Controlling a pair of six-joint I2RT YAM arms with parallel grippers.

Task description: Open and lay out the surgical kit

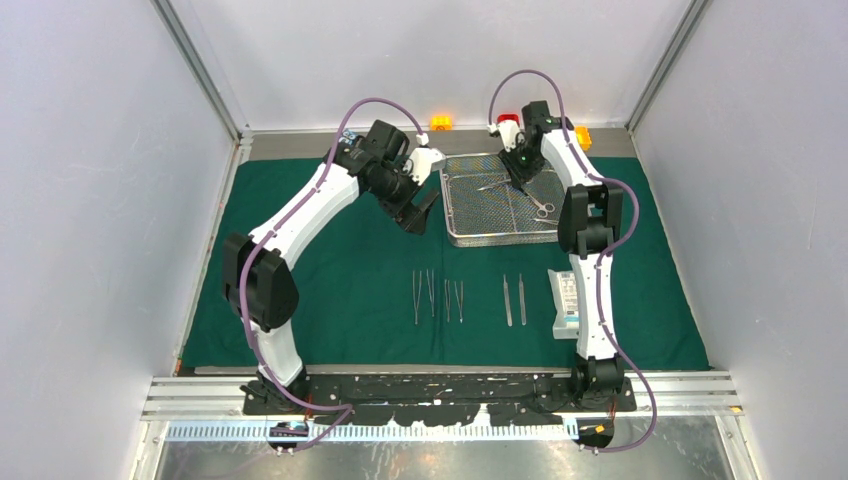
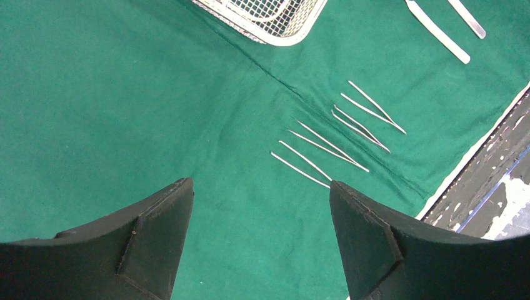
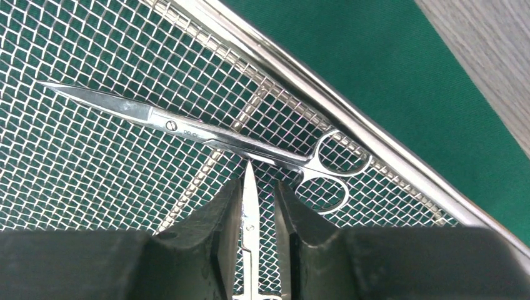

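Inside the wire mesh basket (image 1: 500,240), my right gripper hangs part open, low over the mesh. A pair of scissors (image 3: 250,228) lies in line with the gap between its fingers, apparently not gripped. Just beyond the fingertips, a second pair of scissors (image 3: 187,128) crosses the mesh. My left gripper stands open above bare cloth left of the basket, with nothing between its fingers. Several tweezers (image 2: 328,149) lie in a row on the green cloth, in front of the basket. To their right are two flat metal handles (image 1: 507,300).
A white packet (image 1: 566,303) sits at the right, beside the right arm. Yellow (image 1: 441,123) and red (image 1: 508,118) objects stand along the back edge. Cloth on the left (image 1: 350,310) is clear. The basket's raised metal rim (image 3: 350,119) runs near my right gripper.
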